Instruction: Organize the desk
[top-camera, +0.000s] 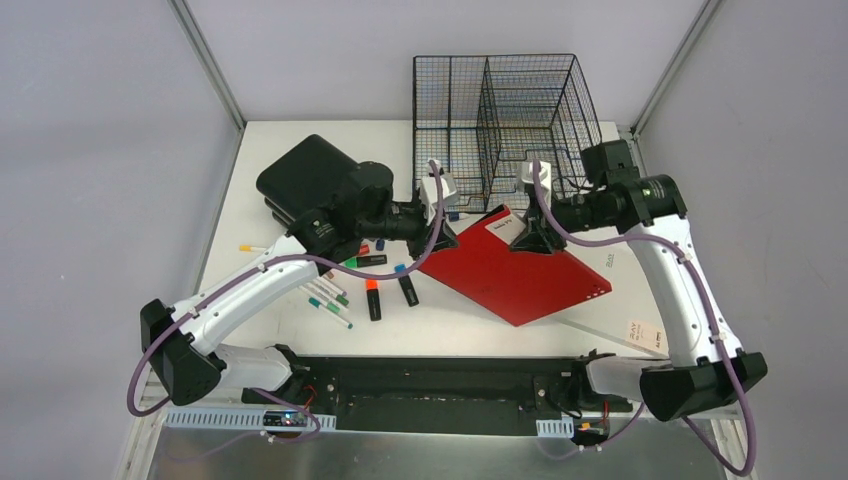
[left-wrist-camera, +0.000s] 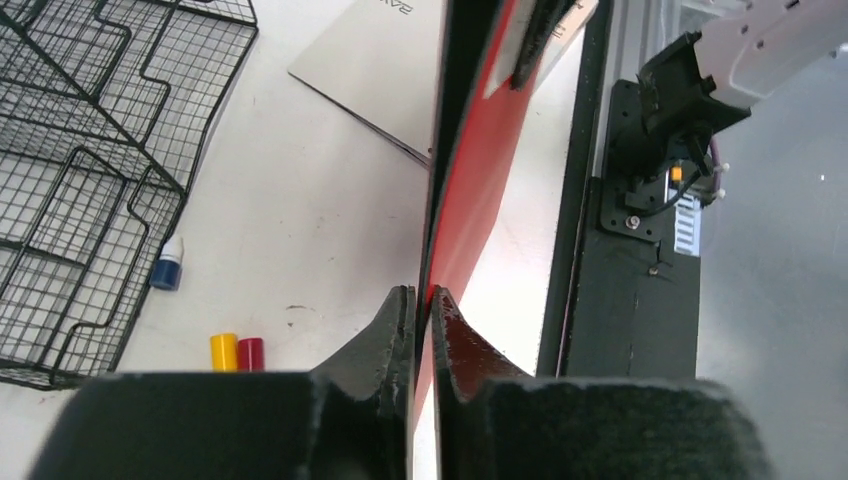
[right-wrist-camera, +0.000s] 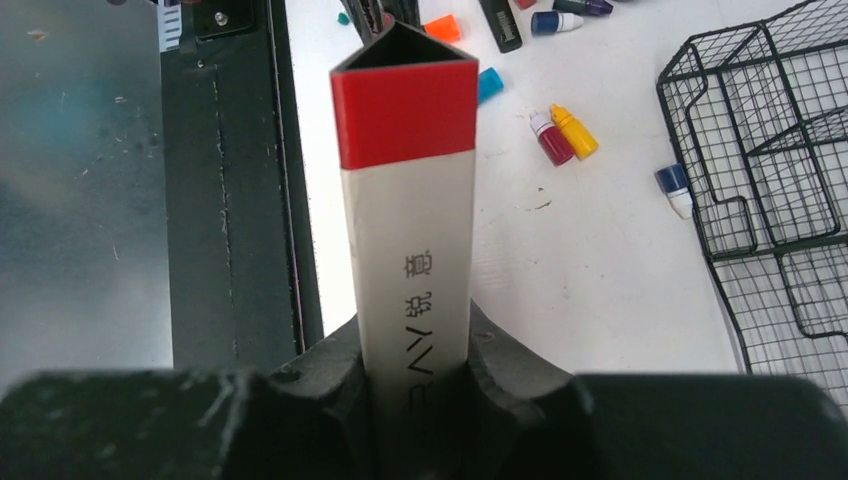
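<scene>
A red folder (top-camera: 515, 285) with a white-labelled spine (right-wrist-camera: 408, 220) is held up off the desk at mid-right. My right gripper (top-camera: 530, 240) is shut on it; in the right wrist view the spine stands upright between the fingers. My left gripper (top-camera: 440, 240) is at the folder's left edge; in the left wrist view its fingertips (left-wrist-camera: 445, 320) meet along the dark and red edge. Whether they grip it is unclear. A white folder (top-camera: 625, 300) lies beneath on the right.
A wire rack (top-camera: 450, 120) stands at the back. Dark, thick cases (top-camera: 305, 175) lie stacked at the left, with markers (top-camera: 373, 300) and pens scattered in front. Small bottles (right-wrist-camera: 565, 130) lie near the rack.
</scene>
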